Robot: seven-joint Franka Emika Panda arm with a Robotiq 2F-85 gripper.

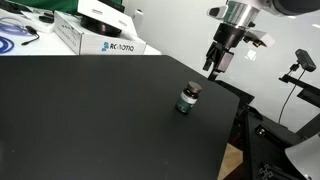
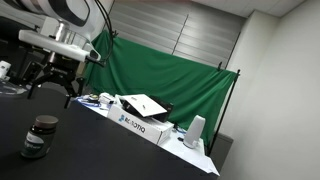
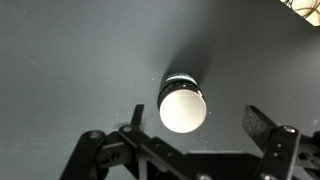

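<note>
A small dark jar with a pale band on its label stands upright on the black table. In exterior view 2 the same jar shows a dark cap and a greenish label. From above, in the wrist view, its round top looks whitish. My gripper is open above the jar, one finger to each side in that view, nothing between them. Exterior view 1 has the gripper higher than the jar and clear of it; exterior view 2 likewise shows the gripper above it.
At the table's back edge sits a white Robotiq box with equipment on top. Blue cables lie at the far left. Most of the black tabletop is bare, and its right edge runs close to the jar.
</note>
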